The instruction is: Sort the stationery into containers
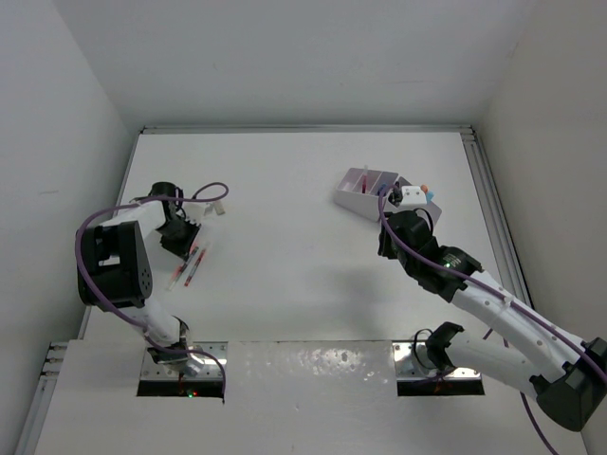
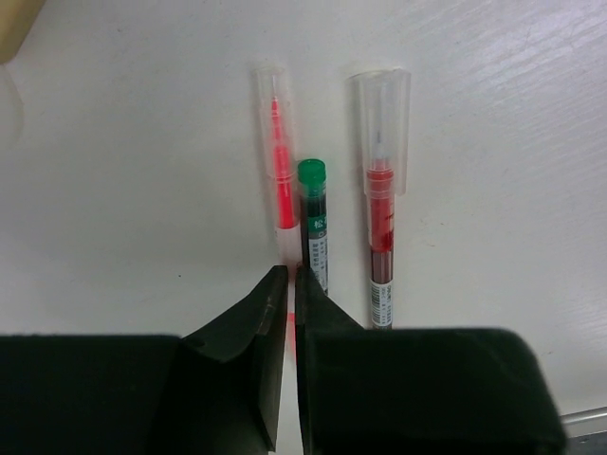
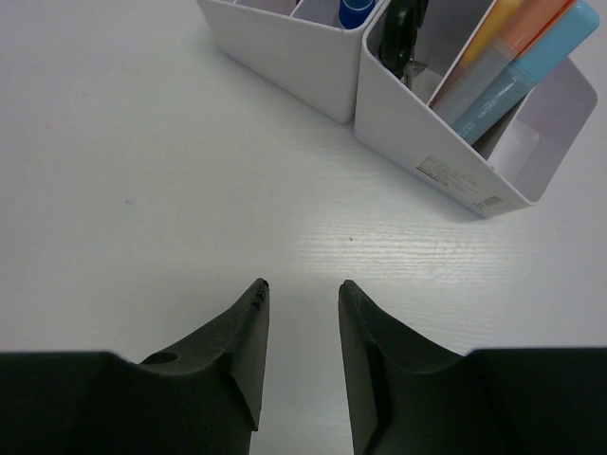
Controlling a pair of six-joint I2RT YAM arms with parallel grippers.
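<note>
In the left wrist view a pink pen (image 2: 284, 199), a green-capped pen (image 2: 313, 180) and a red pen (image 2: 381, 218) lie parallel on the white surface. My left gripper is shut at the pink and green pens, its tips covering part of them; which it grips is hard to tell. In the top view it is at the left among these pens. My right gripper stands part open with nothing between its fingers, beside the white organizer (image 3: 436, 171), whose compartments hold a blue item (image 3: 355, 9), a dark green one and orange and light-blue boxes (image 3: 507, 90).
The organizer stands at the back right of the table (image 1: 285, 237). A beige object (image 2: 14, 19) lies near the pens at the left. The middle of the table is clear. Walls bound the sides and back.
</note>
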